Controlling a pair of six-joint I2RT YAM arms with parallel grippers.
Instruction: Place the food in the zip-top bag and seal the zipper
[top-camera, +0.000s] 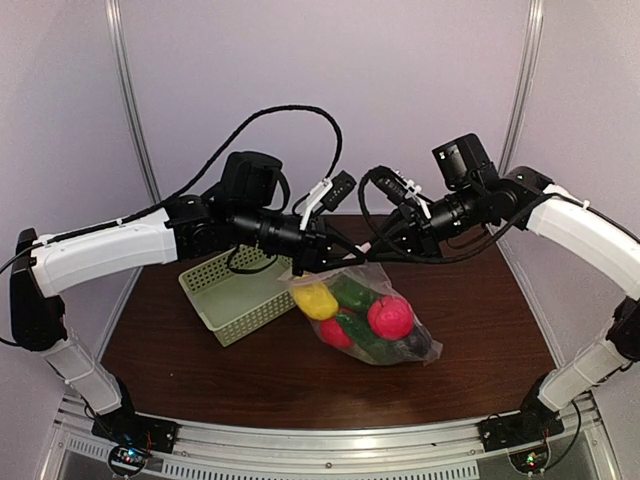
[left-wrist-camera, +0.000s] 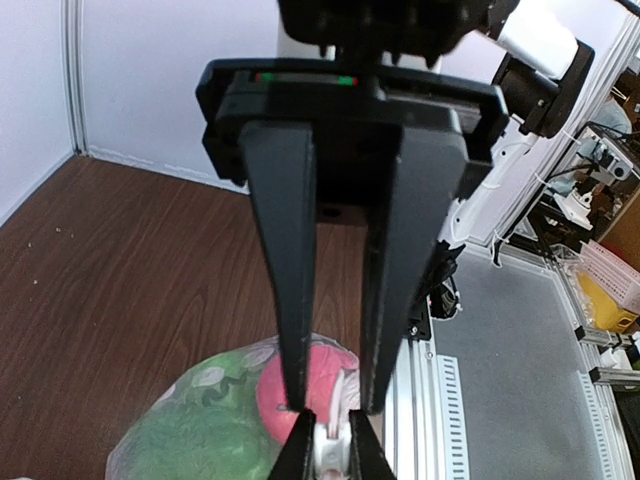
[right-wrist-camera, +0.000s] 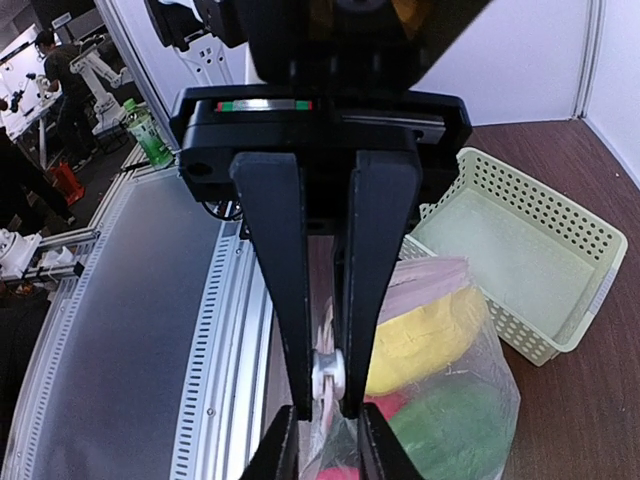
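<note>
The clear zip top bag (top-camera: 390, 347) hangs tilted, a yellow food piece (top-camera: 314, 301), red and green pieces inside. My left gripper (top-camera: 358, 256) is at its upper edge, shut on the bag; in the left wrist view a thin fold of plastic (left-wrist-camera: 339, 385) rises between its fingers. From the right, my right gripper (top-camera: 368, 248) meets it tip to tip. The right wrist view shows a white piece (right-wrist-camera: 328, 376) at the bag's edge between the left gripper's fingers; the right fingers stand apart below it in that view.
Behind and left of the bag stands an empty pale green basket (top-camera: 236, 288). Bare brown table (top-camera: 480, 320) lies to the right and in front. Both grippers are crowded together above the bag.
</note>
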